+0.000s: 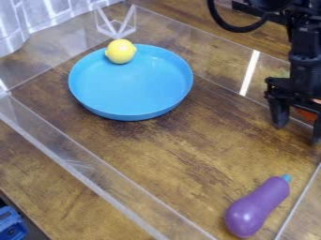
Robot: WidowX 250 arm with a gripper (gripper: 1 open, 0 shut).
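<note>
My black gripper (296, 108) is at the right edge of the camera view, low over the wooden floor, its fingers open. An orange object (309, 111) is partly hidden behind and beside the fingers; whether it sits between them I cannot tell. A purple toy eggplant (257, 206) lies at the bottom right, below the gripper. A blue round bowl (130, 82) sits at the upper left, with a yellow lemon (120, 51) at its back rim.
Clear plastic walls border the wooden surface on the left and back. The middle of the surface (163, 159) is bare. A blue object (9, 225) is at the bottom left, outside the wall.
</note>
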